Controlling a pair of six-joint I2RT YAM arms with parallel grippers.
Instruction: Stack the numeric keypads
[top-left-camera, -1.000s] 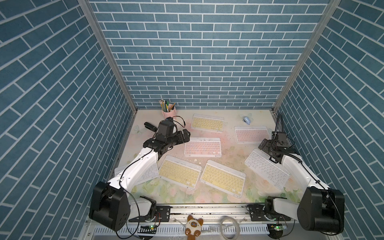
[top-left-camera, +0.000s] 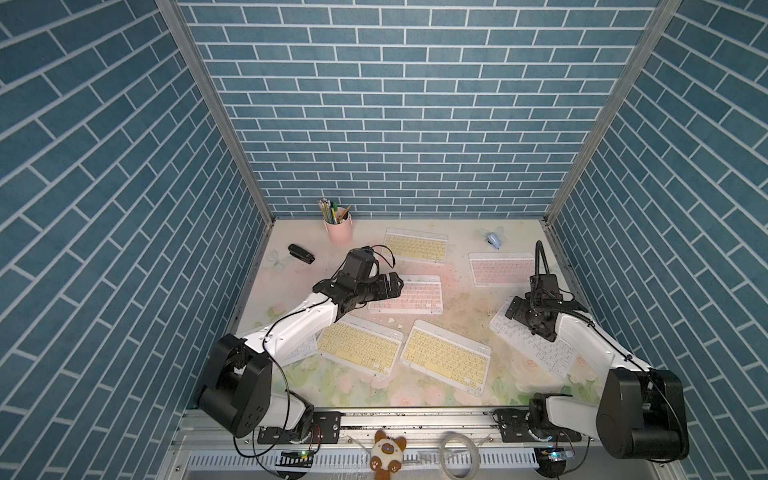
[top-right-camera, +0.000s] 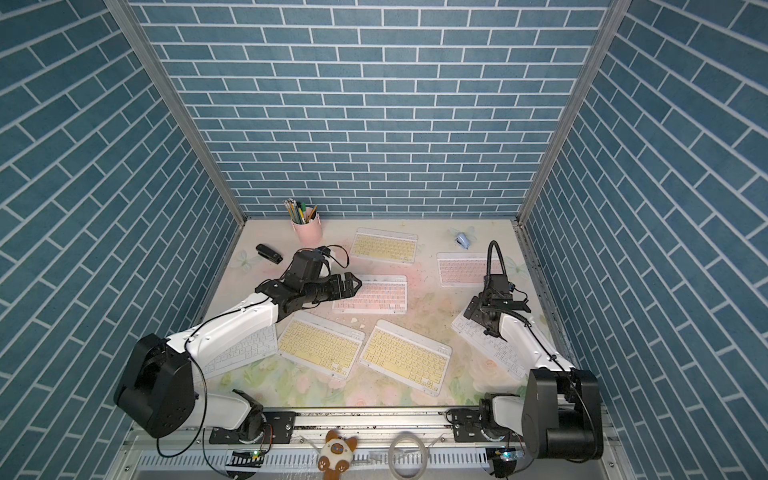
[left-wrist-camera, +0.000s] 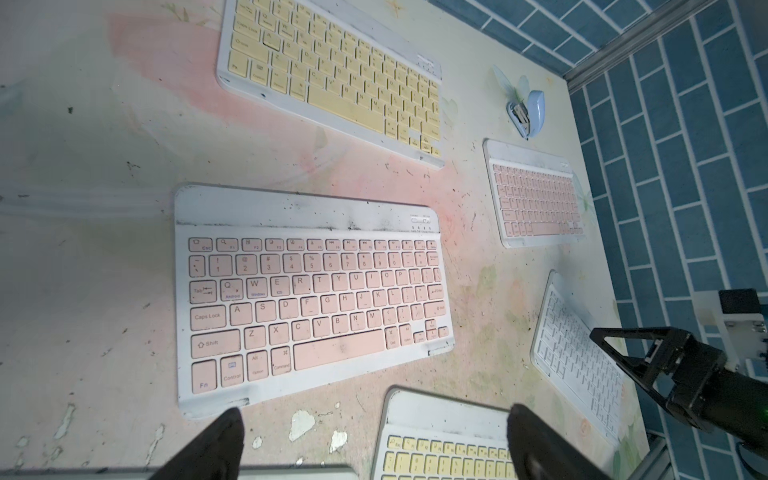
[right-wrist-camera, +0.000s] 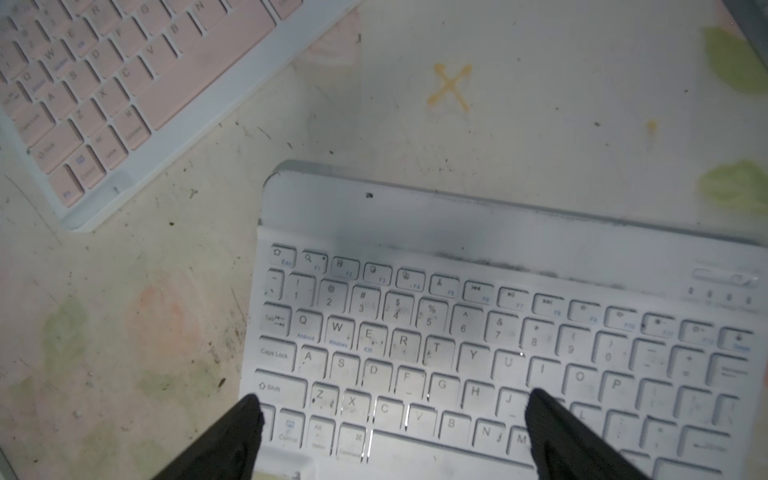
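Observation:
Keyboards lie flat and separate on the table. My left gripper (top-left-camera: 388, 285) hovers open over the middle pink keyboard (left-wrist-camera: 320, 304), its two blurred fingers apart in the left wrist view, nothing between them. My open right gripper is over the white keyboard (right-wrist-camera: 496, 344) at the right. Another pink keyboard (top-left-camera: 500, 268) lies behind that, and a yellow one (top-left-camera: 416, 244) at the back middle. Two yellow keyboards (top-left-camera: 360, 344) (top-left-camera: 444, 356) lie at the front, and a white keyboard (top-right-camera: 244, 348) at the front left, partly behind the left arm.
A pink pen cup (top-left-camera: 339, 230) stands at the back left near a black stapler (top-left-camera: 301, 253). A light blue stapler (top-left-camera: 493, 239) sits at the back right. Small bare patches of table lie between the keyboards.
My left gripper has moved right, over the middle pink keyboard. My right gripper has moved toward the front and left, over the white keyboard. The keyboards lie as before.

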